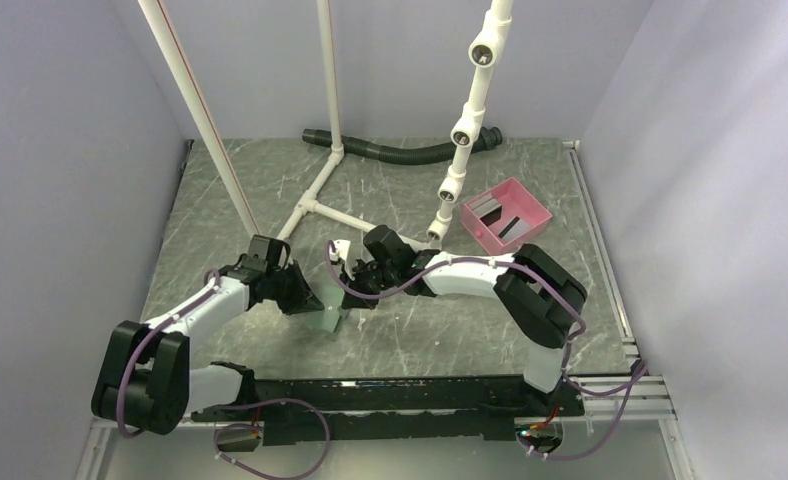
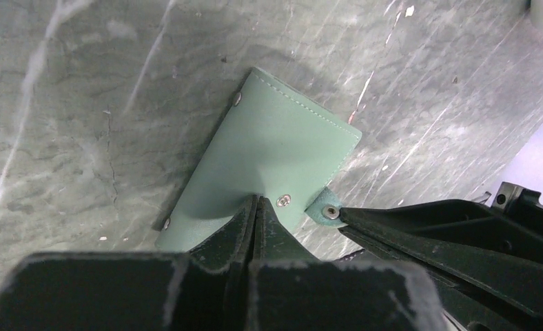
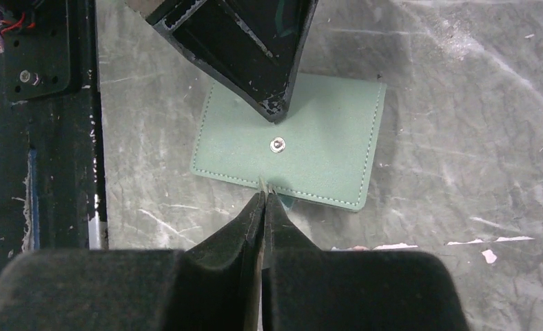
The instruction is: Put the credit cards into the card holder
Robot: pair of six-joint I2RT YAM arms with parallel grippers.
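A pale green card holder (image 2: 282, 148) lies closed on the table, a metal snap on its upper cover. Its small strap (image 2: 317, 205), with a second snap, sticks out at one edge. My left gripper is shut over the cover, and nothing shows between its fingertips. The right gripper has its tips at the strap, its fingers nearly together with a thin gap; whether they grip the strap is unclear. Cards (image 1: 486, 207), grey and black, lie in a pink box (image 1: 521, 188) at the right.
White pipes (image 1: 342, 216) stand on the table behind the grippers, close to both arms. Farther back lies a dark ribbed hose (image 1: 400, 155). Bare table (image 1: 450, 345) extends to the right of the holder, in front of the right arm.
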